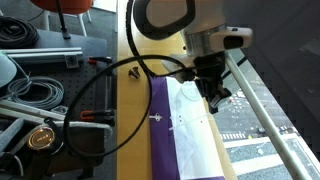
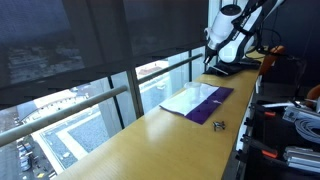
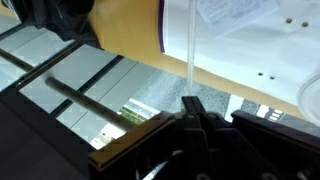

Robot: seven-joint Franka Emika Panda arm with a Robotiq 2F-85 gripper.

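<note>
My gripper is shut at the bottom middle of the wrist view; nothing clear shows between its fingertips. Ahead of them a thin pale rod [image 3: 191,45] runs down from the top edge, its near end close to the fingers; I cannot tell if they touch. In exterior view 1 the gripper [image 1: 214,99] hangs over the window-side edge of a white sheet [image 1: 200,150], which lies on a purple mat [image 1: 160,140]. Part of a clear round item [image 3: 311,97] shows at the wrist view's right edge.
A small dark metal piece [image 1: 135,72] stands on the wooden table [image 2: 150,150] beside the mat. A metal rail [image 1: 262,115] runs along the window side. A black cart with coiled cables [image 1: 40,92] adjoins the table. Much of the table is bare.
</note>
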